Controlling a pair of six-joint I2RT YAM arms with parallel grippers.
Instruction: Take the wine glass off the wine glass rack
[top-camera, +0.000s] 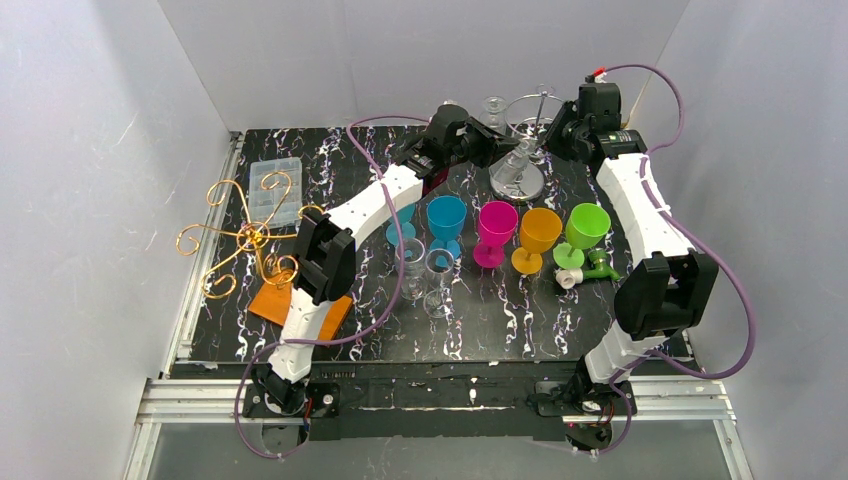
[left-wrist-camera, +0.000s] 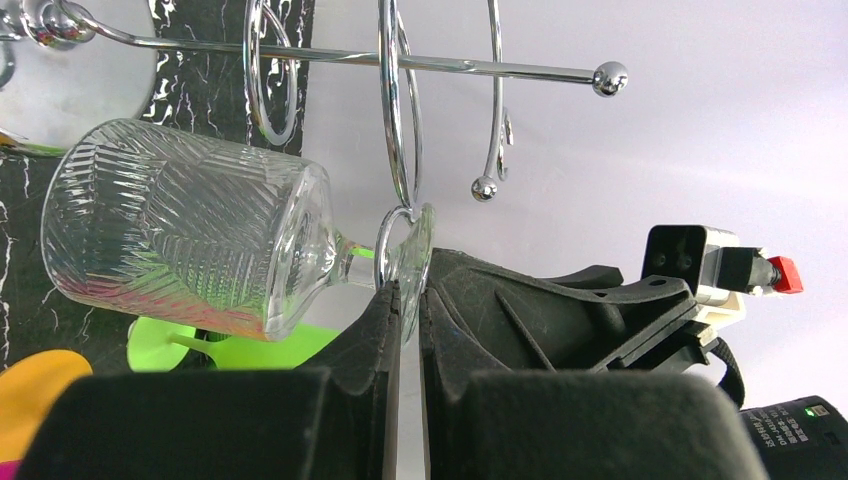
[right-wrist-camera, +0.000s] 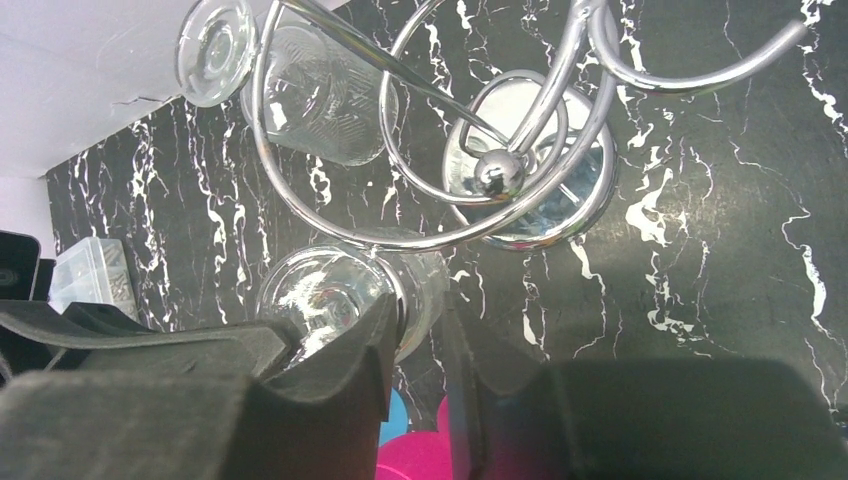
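Observation:
A chrome rack (top-camera: 517, 185) stands at the back right. A clear glass (left-wrist-camera: 180, 225) hangs upside down by its foot at a ring of it. My left gripper is shut on that foot, from the left. My right gripper is at the same glass from the right, its fingers close around the foot and ring; how far they are open is unclear. A second clear glass (right-wrist-camera: 330, 100) hangs farther along the rack.
Coloured goblets, blue (top-camera: 447, 215), pink (top-camera: 497, 222), orange (top-camera: 540, 228) and green (top-camera: 587, 225), stand in front of the rack. Clear flutes (top-camera: 437, 290), a gold rack (top-camera: 252, 238) and a plastic box (top-camera: 275, 170) occupy the left and middle.

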